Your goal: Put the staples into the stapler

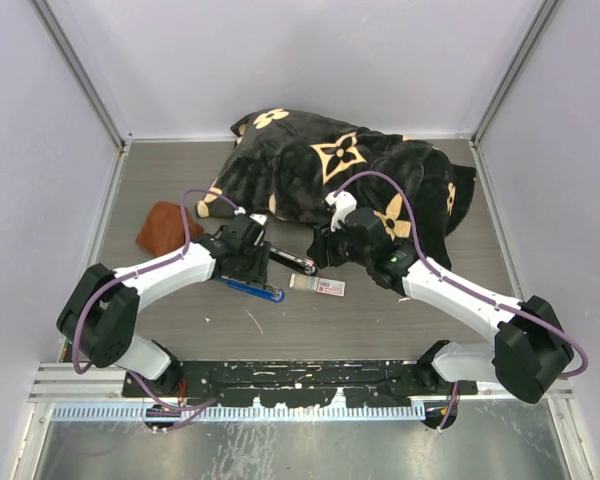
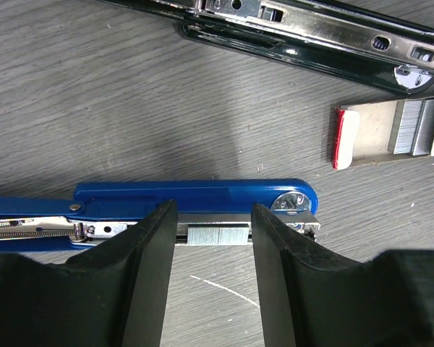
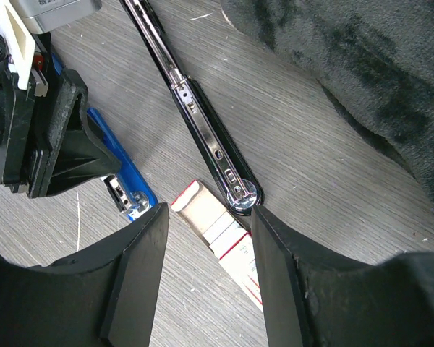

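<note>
The blue stapler lies opened out, and a short staple strip rests in its metal channel near the round-ended front. My left gripper is open over that part, with one finger toward each end of the strip and no clear contact. In the right wrist view, my right gripper is open above the table, and nothing is gripped. The staple box shows below and between its fingers, partly slid open, with silvery strips visible inside it in the left wrist view.
Behind the blue stapler lies an opened black stapler, its tip close to the staple box. A dark patterned blanket fills the back, and a brown cloth sits at the left. The front right tabletop is clear.
</note>
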